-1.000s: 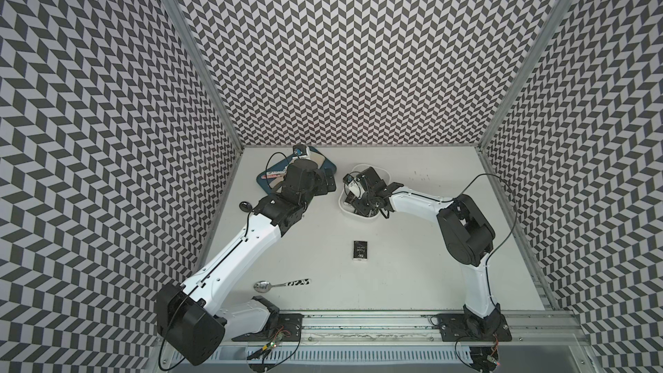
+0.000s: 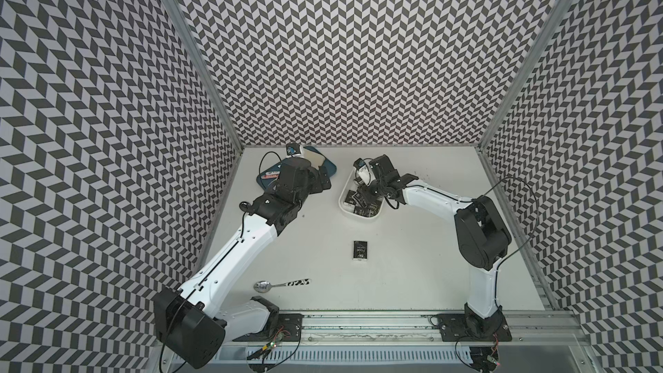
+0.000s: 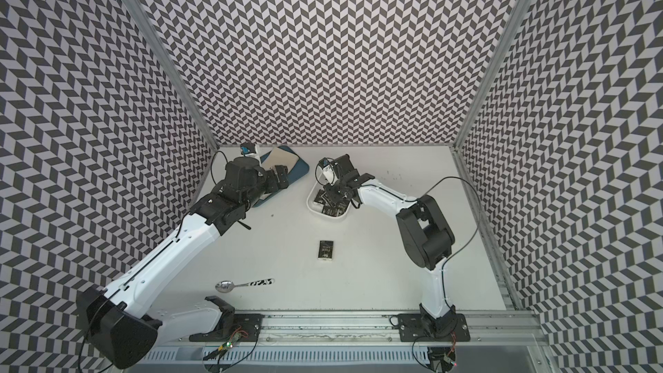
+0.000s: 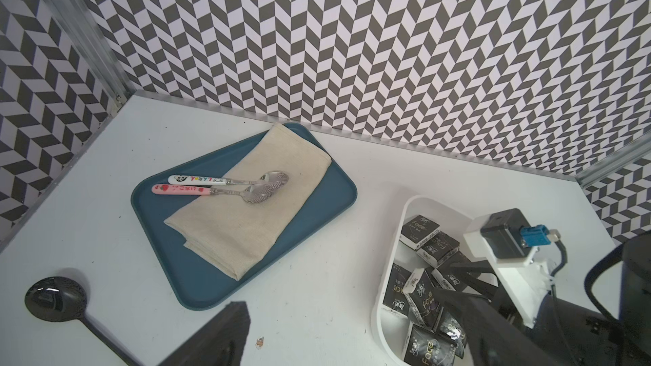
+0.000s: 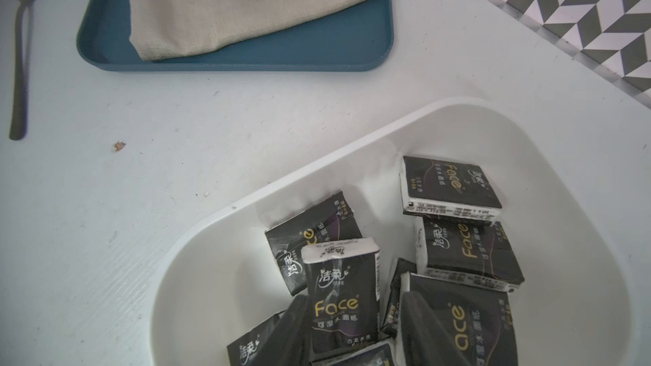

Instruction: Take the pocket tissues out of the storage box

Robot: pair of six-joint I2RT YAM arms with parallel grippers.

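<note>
In the right wrist view, several black pocket tissue packs lie in the white storage box (image 5: 237, 220), some flat and some leaning. My right gripper is over them with its two dark fingers apart. One leaning tissue pack (image 5: 342, 298) shows between those fingers, with a gap on the finger side at its right; contact at its left cannot be made out. A single tissue pack (image 2: 360, 250) lies on the table in front of the box. My left gripper stands open left of the box, its fingers wide apart and nothing between them.
A blue tray (image 4: 196, 284) with a folded beige cloth (image 4: 251, 220) and two spoons stands at the back left. A dark ladle (image 4: 57, 298) is left of it. Another spoon (image 2: 279, 284) lies near the front edge. The table's right side is clear.
My right gripper has moved back and to the right over the box, uncovering packs at its front. The left arm has shifted slightly left. The pack on the table has stayed put.
</note>
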